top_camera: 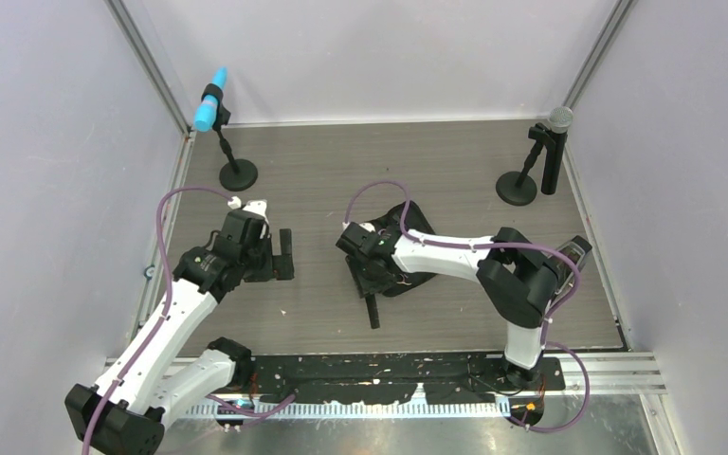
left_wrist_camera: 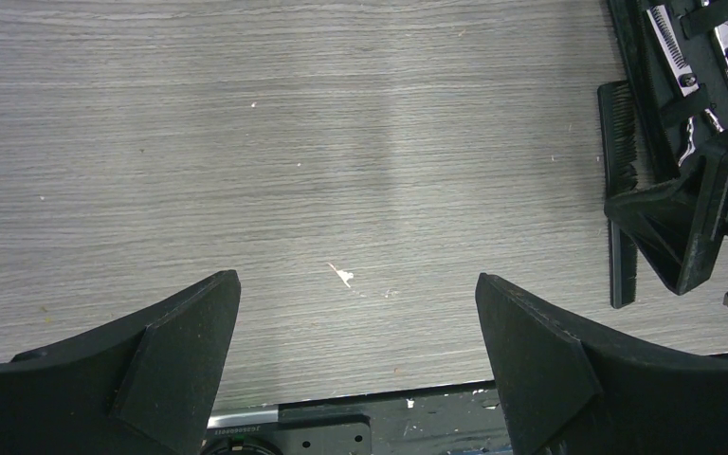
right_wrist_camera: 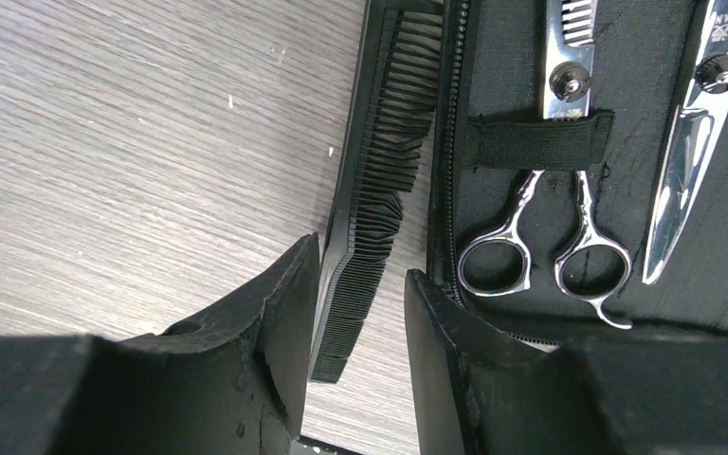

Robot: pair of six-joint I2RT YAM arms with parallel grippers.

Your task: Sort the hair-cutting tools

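A black comb (right_wrist_camera: 370, 171) lies along the zipped edge of an open black case (right_wrist_camera: 720, 275), which holds thinning scissors (right_wrist_camera: 569, 85) under an elastic loop and a second pair of shears (right_wrist_camera: 692, 152). My right gripper is open low at the comb's lower part, one finger either side of it. In the top view it covers part of comb and case. My left gripper stands open at the left of the table, nothing between its fingers, over bare wood.
Two stands, one with a blue cylinder (top_camera: 207, 111), the other with a microphone (top_camera: 557, 128), stand at the back corners. The table's left middle (top_camera: 303, 171) is clear. A device (top_camera: 573, 256) lies at the right edge, partly behind the right arm.
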